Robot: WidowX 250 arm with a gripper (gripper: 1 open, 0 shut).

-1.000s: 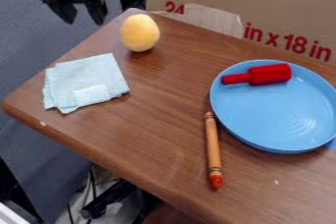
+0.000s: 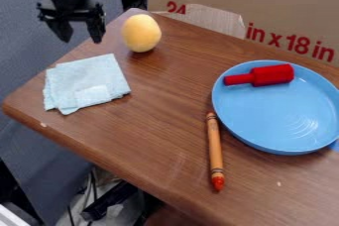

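Observation:
My black gripper hangs at the top left, off the table's far left corner, with its two fingers apart and pointing down, nothing visible between them. To its right on the wooden table stands a yellow egg-shaped object. A folded pale blue cloth lies near the left edge. At the right, a red cylinder with a handle rests on a blue plate. An orange crayon lies left of the plate.
A cardboard box stands behind the table. The middle of the table is clear. Grey floor or backdrop and some cables show beyond the left edge.
My gripper has come down lower over the last second, toward the level of the yellow object. The objects on the table have not moved.

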